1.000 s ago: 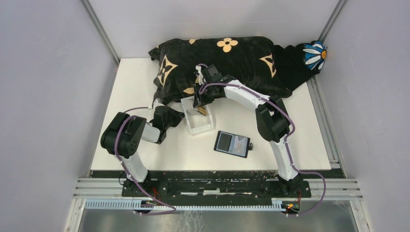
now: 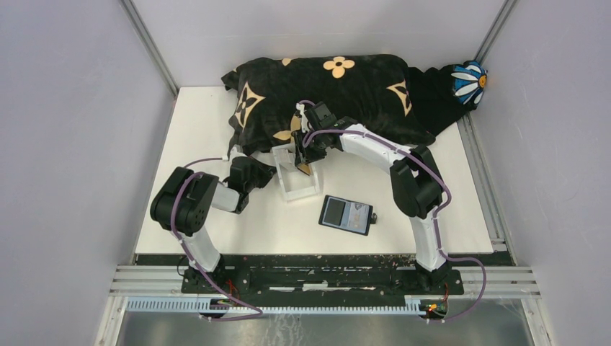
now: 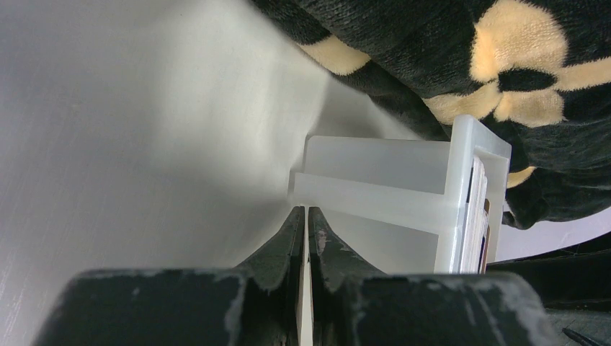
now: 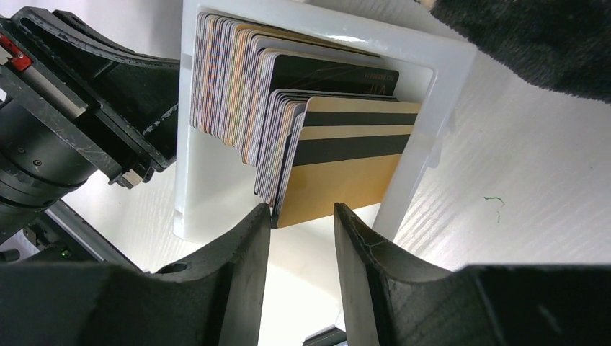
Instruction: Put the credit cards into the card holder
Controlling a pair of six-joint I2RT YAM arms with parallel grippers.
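Observation:
Many cards stand in a leaning stack inside a white box (image 2: 302, 193). The front one, a gold card (image 4: 339, 184) with a black stripe, tilts forward from the rest. My right gripper is open over the box, its left finger close to the gold card's lower left corner; I cannot tell whether they touch. At the box's left side my left gripper is closed, with a thin white edge of the box showing between its fingers. On the table to the right lies a flat black-edged card holder (image 2: 346, 214) with a greyish front.
A black plush cushion (image 2: 331, 94) with beige flowers lies behind the box, near its back end. Dark cloth (image 2: 470, 83) with a blue flower is at the back right. Bare table lies around the card holder and along the front.
My right gripper has shifted slightly right and towards the front of the table over the box. The left arm has stayed in place, and the card holder lies where it was.

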